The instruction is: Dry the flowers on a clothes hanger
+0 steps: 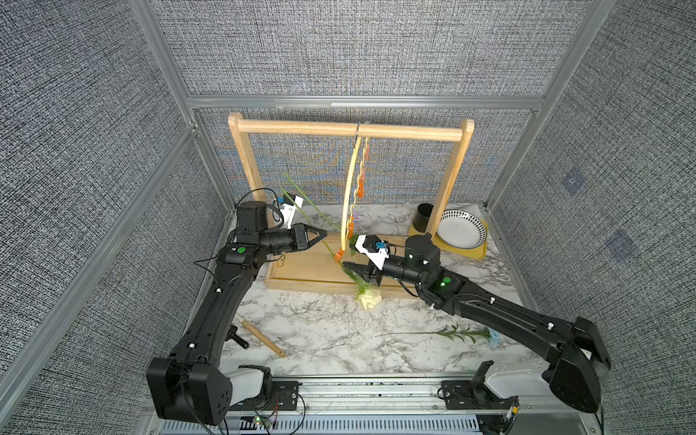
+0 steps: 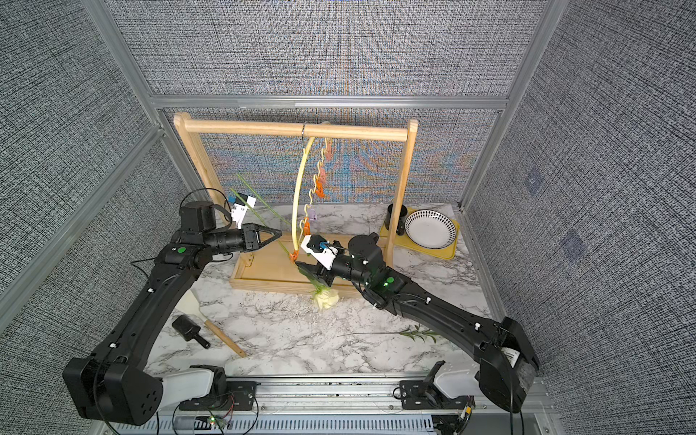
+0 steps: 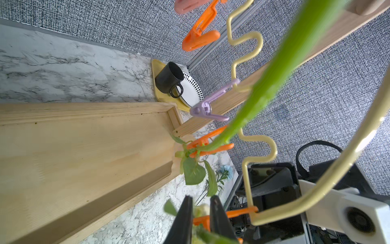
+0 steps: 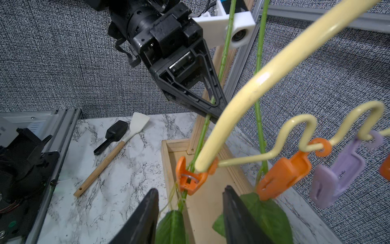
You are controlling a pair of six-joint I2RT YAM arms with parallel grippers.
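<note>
A pale yellow hanger hangs steeply tilted from the wooden rail, with orange and lilac clips along its wavy bar. At its low end an orange clip sits on the stem of the white flower, whose head points down. Another green stem rises by a second orange clip. My left gripper is slightly open beside the upper stem; whether the stem lies between its fingers cannot be told. My right gripper stands open around the low clip's underside, with leaves just below. A blue flower lies front right.
The wooden rack stands over a shallow wooden tray. A black mug and a plate are at the back right. A spatula and a black scoop lie front left. The front middle is clear but for the blue flower's long stem.
</note>
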